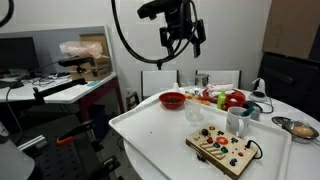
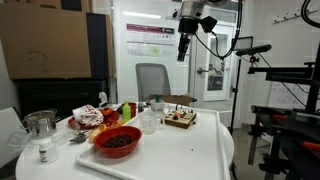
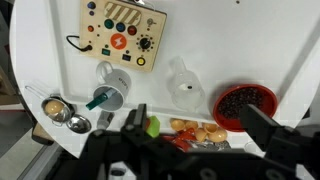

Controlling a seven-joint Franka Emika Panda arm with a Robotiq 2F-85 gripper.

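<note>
High above the white tray, my gripper stands open and empty, its dark fingers wide apart in the wrist view. Below it in that view is a clear glass cup. To the cup's right sits a red bowl holding small dark pieces. A white mug with something teal inside stands to the left. Above the mug in the wrist view lies a wooden board with coloured knobs and a black cable. None of these touches the gripper.
Fruit- and vegetable-like items crowd together beyond the tray's edge. Metal pans lie past the mug, and a small white jar stands outside the tray. Much of the tray's near part is bare.
</note>
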